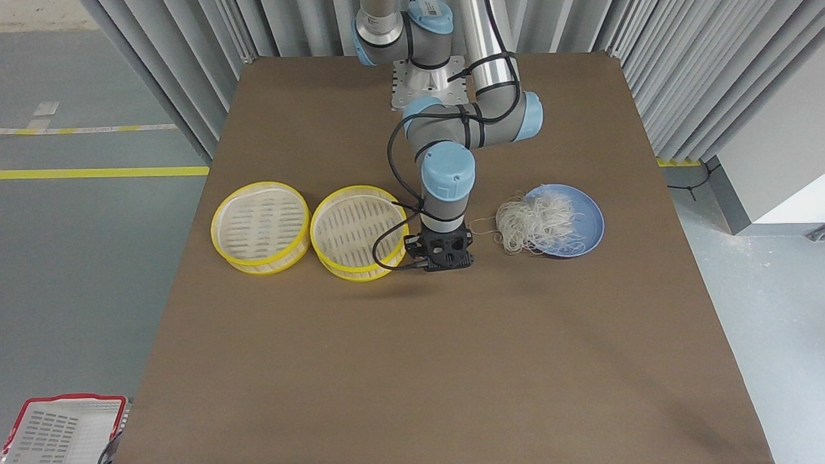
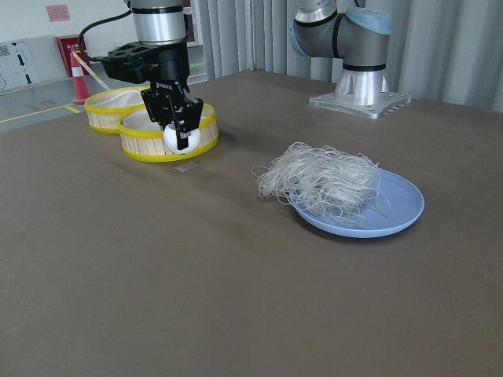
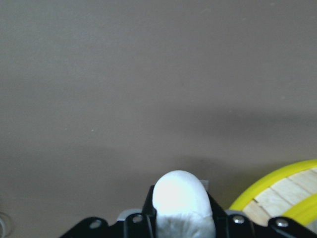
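Note:
My gripper is shut on a white rounded object, which fills the space between its fingers in the wrist view. It hangs beside the right one of two yellow-rimmed steamer baskets, the nearer basket. In the front view the held object is hidden under the wrist housing. A blue plate at the right carries a loose heap of white strands, some spilling over its rim.
The front half of the brown table is bare. My arm's base stands at the back. A red-rimmed basket is off the table at lower left.

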